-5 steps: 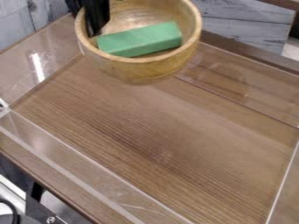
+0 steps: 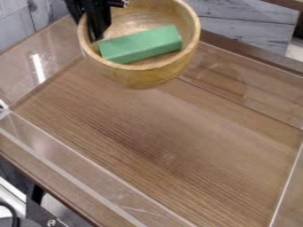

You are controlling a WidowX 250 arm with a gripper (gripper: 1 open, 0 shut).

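A wooden bowl [image 2: 147, 73] hangs in the upper middle of the camera view, above the table, holding a green block [image 2: 140, 44]. My black gripper [image 2: 95, 28] is at the bowl's left side, shut on its rim, its body mostly cut off by the top edge of the view.
The wooden table [image 2: 166, 151] is bare across the middle and front. Clear strips run along its edges. Grey wood-grain boards stand behind it at the back, and the table's edge shows at lower left.
The bowl, with the block in it and my gripper on its rim, now hangs a little more tilted, its underside reaching slightly lower in the view.
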